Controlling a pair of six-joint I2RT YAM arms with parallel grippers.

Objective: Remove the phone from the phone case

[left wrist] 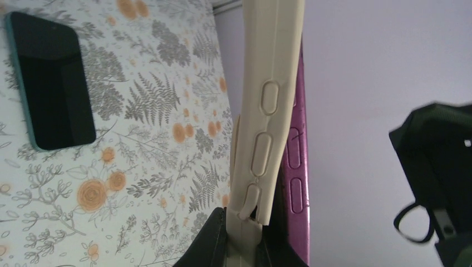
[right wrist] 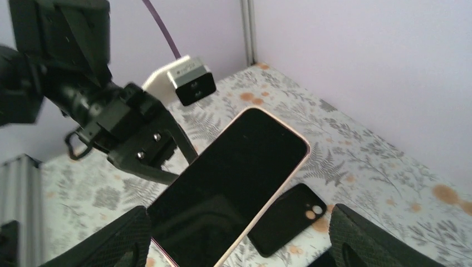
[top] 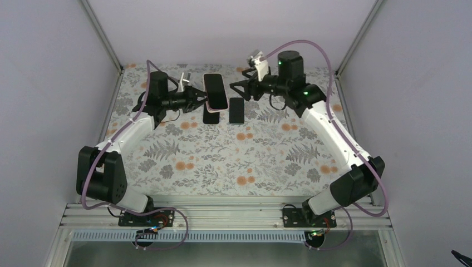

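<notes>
A dark-screened phone in a pale cream phone case is held up off the table, tilted. My left gripper is shut on the case at its edge. In the left wrist view, a purple side of the phone with buttons shows beside the case's button wall, with a dark gap low between them. A pale rim still lines the visible long edge in the right wrist view. My right gripper hangs open to the right, apart from the phone, nothing between its fingers.
Two more dark phones lie on the floral table: one partly under the held phone, the other to its right. The table's front half is clear.
</notes>
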